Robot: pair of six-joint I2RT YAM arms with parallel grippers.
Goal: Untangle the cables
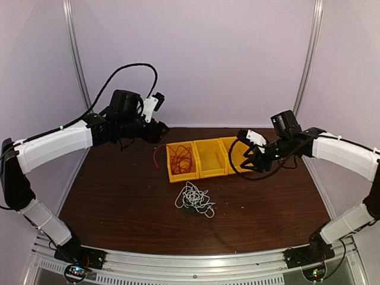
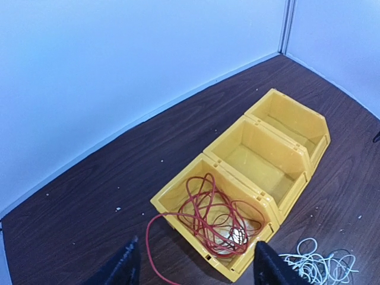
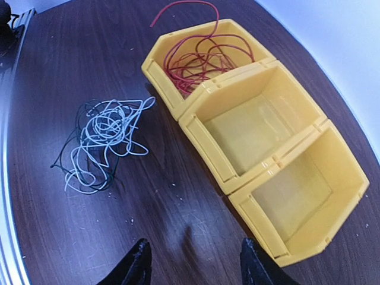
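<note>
Coils of red cable [image 2: 205, 217] lie in the end yellow bin, and one loop hangs out over its edge onto the table side. In front of the bins a white cable [image 3: 113, 127] rests in a tangled heap with a dark cable [image 3: 76, 135] mixed into it. My left gripper is raised above the table at the left, its fingers apart and nothing held between them. Over the right side, close to the far bin, my right gripper also has its fingers apart, with only bare table between them.
Three yellow bins stand joined in a row; the middle bin [image 3: 249, 127] and the right bin [image 3: 297, 196] are empty. Bare dark table [image 1: 130, 208] surrounds the white heap. Pale walls [image 1: 196, 65] close off the back and sides.
</note>
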